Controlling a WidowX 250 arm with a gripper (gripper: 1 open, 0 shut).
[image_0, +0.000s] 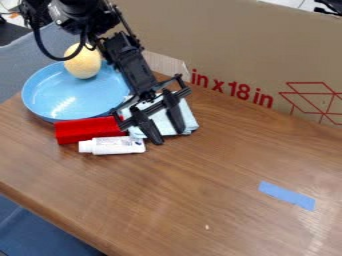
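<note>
My black gripper is over a folded pale cloth near the middle-left of the table, its fingers pointing down; whether it holds any cloth is unclear. A red object lies just left of it, and a white tube lies in front of the red object. A blue plate sits at the upper left, with a pale yellow rounded object at its back, partly behind the arm.
A cardboard wall lines the back of the wooden table. A blue tape strip lies at the right. The front and right of the table are otherwise clear.
</note>
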